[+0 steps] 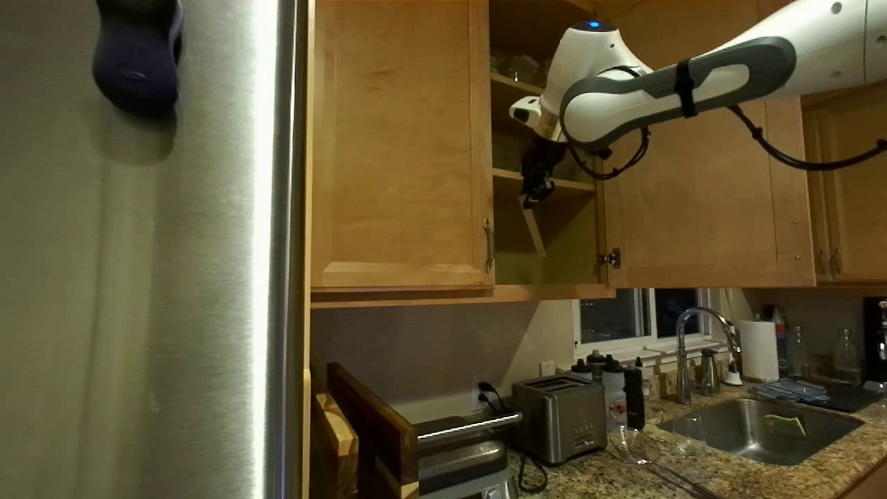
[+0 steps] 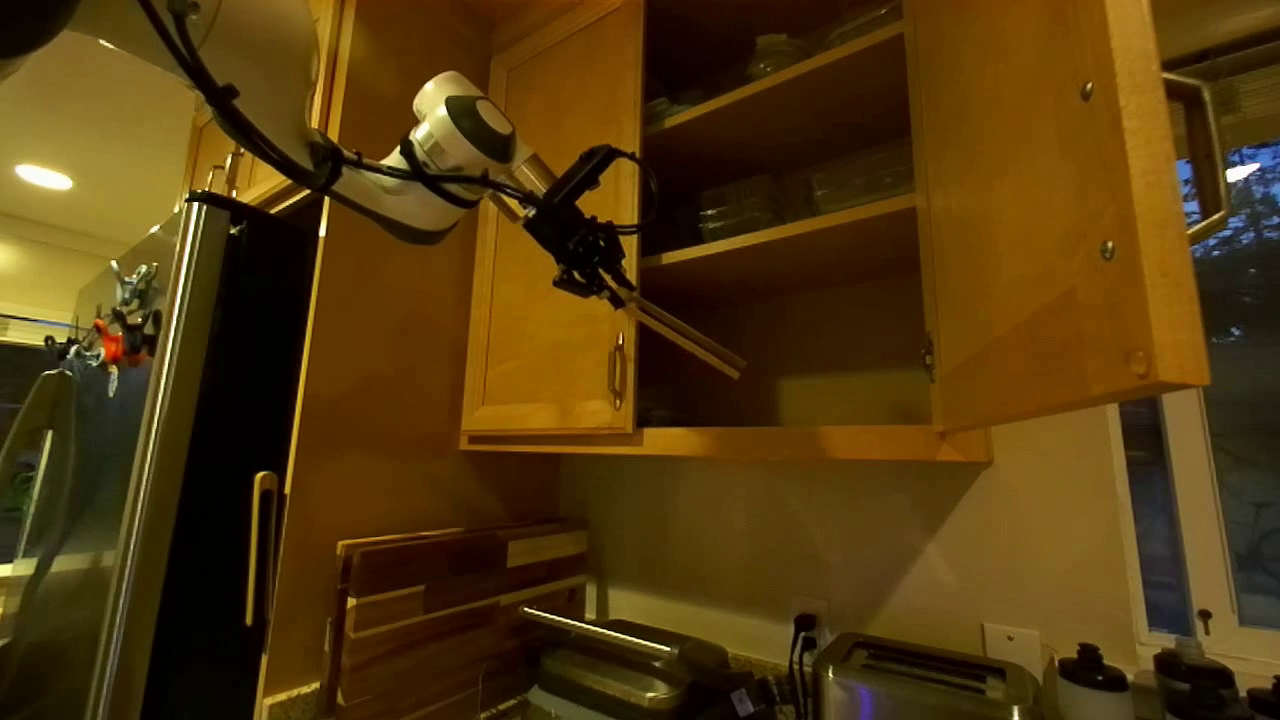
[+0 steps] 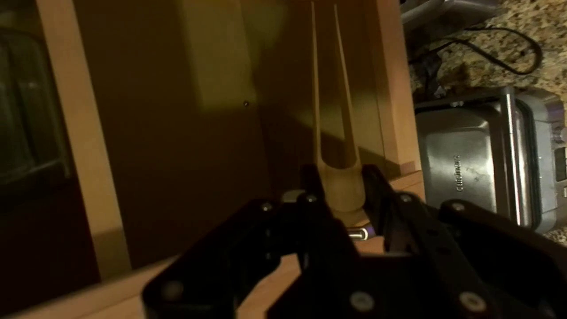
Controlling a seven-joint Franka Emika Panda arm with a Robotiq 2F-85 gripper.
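Observation:
Wooden tongs with two long thin arms are gripped at their joined end, where my gripper is shut on them. In the second exterior view the tongs slant down to the right from the gripper, toward the cabinet's lowest compartment. The first exterior view has the gripper in front of the open cabinet, with the tongs tilting downward below the middle shelf. The wrist view shows the tongs' free tips apart, in front of the compartment's dim interior.
The cabinet's right door stands open; its left door is closed. A shelf bearing glass containers lies above the lowest compartment, whose visible floor looks clear. Below are a toaster and a metal grill.

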